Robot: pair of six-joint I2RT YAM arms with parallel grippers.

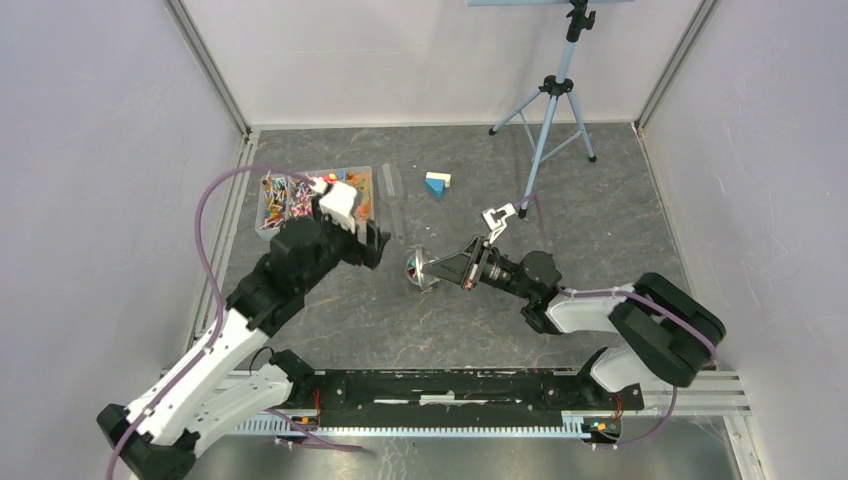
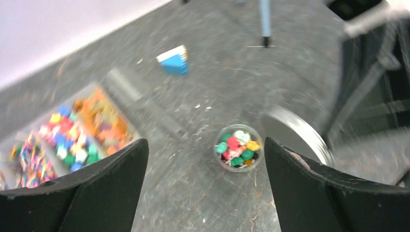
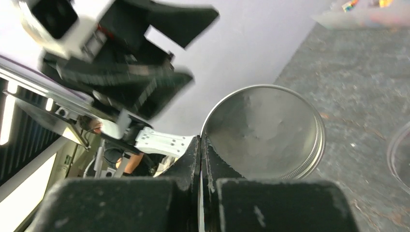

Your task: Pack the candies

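Note:
A clear round jar (image 2: 238,166) with colourful candies (image 2: 237,149) inside stands on the floor. My right gripper is shut on the edge of a round silvery lid (image 3: 263,130), which is held tilted. In the left wrist view the lid (image 2: 302,134) is just right of the jar; from the top it partly covers it. Apart from the lid, the jar (image 3: 403,157) shows at the right wrist view's edge. My left gripper is open, its fingers (image 2: 109,179) apart with nothing held. From above, it (image 1: 372,245) is up and left of the jar.
A compartmented candy box (image 1: 268,232) stands at the back left, partly behind the left arm. A clear scoop (image 1: 390,185) lies beside it. A blue and cream block (image 1: 435,187) and a tripod (image 1: 550,120) are farther back. Floor toward the front is clear.

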